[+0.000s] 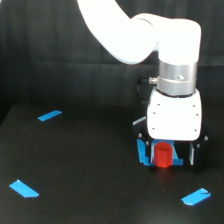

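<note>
A small red object (pixel 162 155) stands on the dark table near a blue-taped outline (pixel 143 153), right of the middle. My white gripper (pixel 168 152) hangs directly over and around it, reaching down from the arm above. Dark parts show on both sides of the white hand. The hand hides the upper part of the red object, and where the fingertips end is too dark to make out. Whether the fingers touch the red object cannot be seen.
Strips of blue tape lie on the table at the back left (pixel 50 115), front left (pixel 23 188) and front right (pixel 196 197). The left and middle of the black table are bare. A dark curtain (pixel 50 50) hangs behind.
</note>
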